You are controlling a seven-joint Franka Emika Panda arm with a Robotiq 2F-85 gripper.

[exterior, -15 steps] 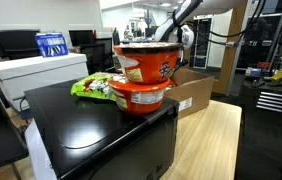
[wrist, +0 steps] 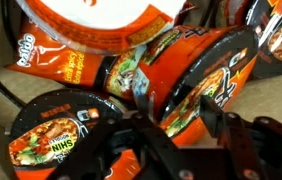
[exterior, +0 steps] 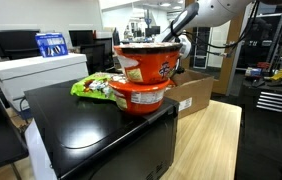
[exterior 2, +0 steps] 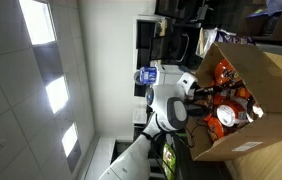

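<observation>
In the wrist view, my gripper has its black fingers apart at the lower middle, close over a tilted red-and-black noodle cup (wrist: 219,82). Whether the fingers touch it cannot be told. Another cup (wrist: 56,140) lies at lower left, and a white-lidded cup (wrist: 99,18) at the top. An orange-red noodle packet (wrist: 56,60) lies partly beneath. In exterior view 2, the white arm (exterior 2: 166,108) reaches over the open cardboard box (exterior 2: 271,130), which holds several red containers. Exterior view 1 hides the fingertips behind nearer cups.
Two stacked red cups (exterior: 144,78) stand on the black cabinet top (exterior: 71,125), with a green packet (exterior: 93,87) behind them. The cardboard box (exterior: 191,95) has raised walls around the work. Bare wooden tabletop (exterior: 209,145) lies in front.
The arm's upper part rises higher in exterior view 1 than a second ago. The stacked cups, green packet and box have not moved.
</observation>
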